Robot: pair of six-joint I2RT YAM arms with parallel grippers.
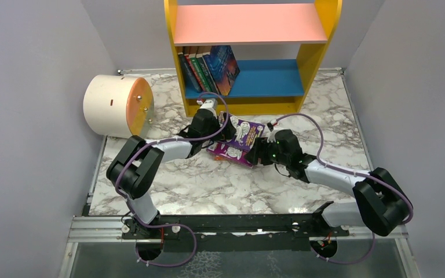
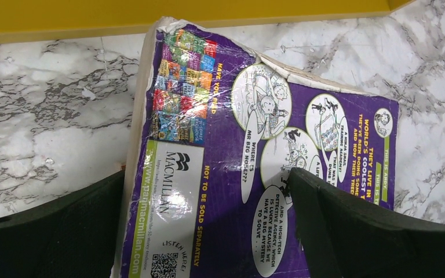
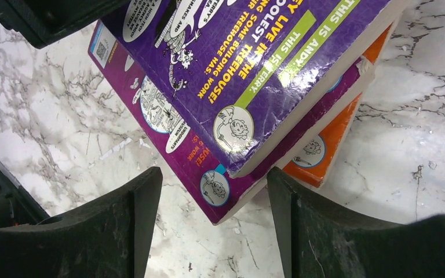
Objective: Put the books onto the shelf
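Note:
A purple book (image 1: 245, 133) (image 2: 220, 156) (image 3: 249, 69) lies skewed on a magenta book (image 1: 232, 153) (image 3: 174, 145), with an orange book (image 3: 330, 150) under them. My left gripper (image 1: 220, 130) is open over the top book's left part, one finger beside its page edge. My right gripper (image 1: 259, 152) is open at the right lower corners of the pile, its fingertips either side of the magenta book's corner.
The bookcase (image 1: 237, 107) stands behind the pile, with several books (image 1: 220, 69) leaning on the left of its blue shelf (image 1: 266, 78). A white cylinder (image 1: 107, 104) lies at the left. Marble floor is clear in front.

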